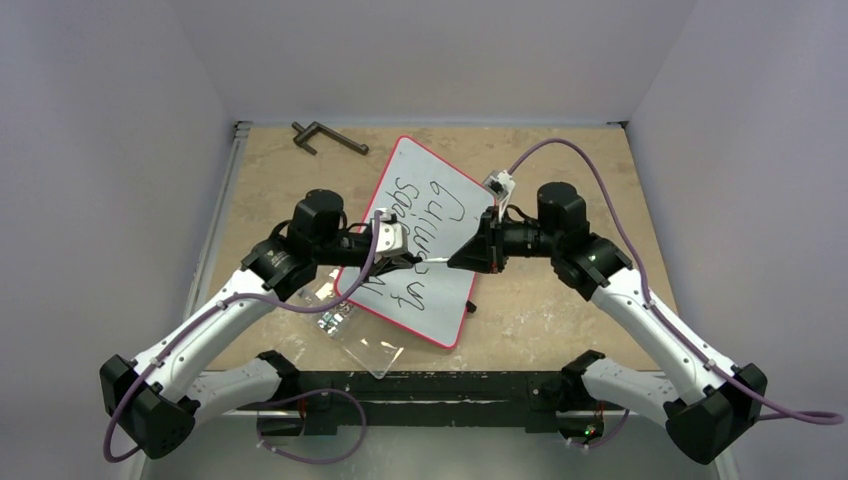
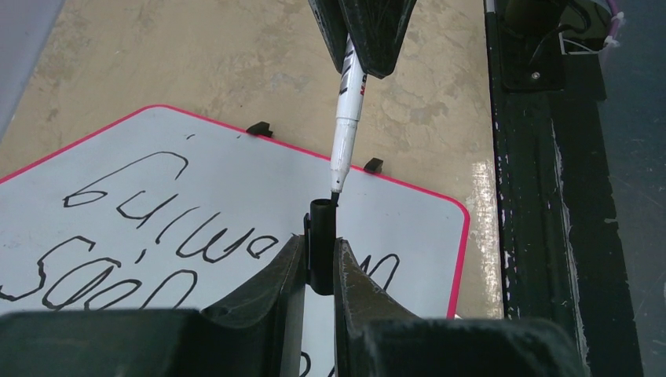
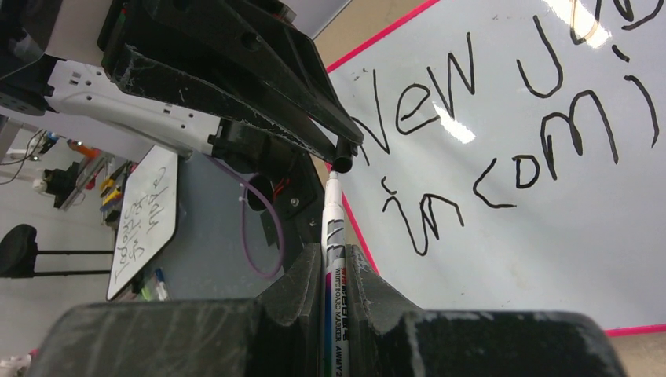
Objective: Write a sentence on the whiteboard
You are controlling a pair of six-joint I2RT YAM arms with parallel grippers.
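Black handwriting covers much of the whiteboard [image 1: 420,310], a tilted panel with a red edge. A slim white marker [image 2: 345,129] is clasped near its back end by my right gripper, which is shut on it. Facing it, my left gripper has its fingers closed around the black cap [image 2: 322,224], whose open end points at the marker. In the left wrist view the marker's dark tip is at the cap's rim, a little to the right side. Whether the tip touches the cap or enters it I cannot tell.
A dark metal bracket [image 1: 330,137] lies at the back left of the tan table. Clear plastic packaging [image 1: 365,340] rests by the board's lower left. Purple cables [image 1: 610,200] loop along both arms. The table's right side is open.
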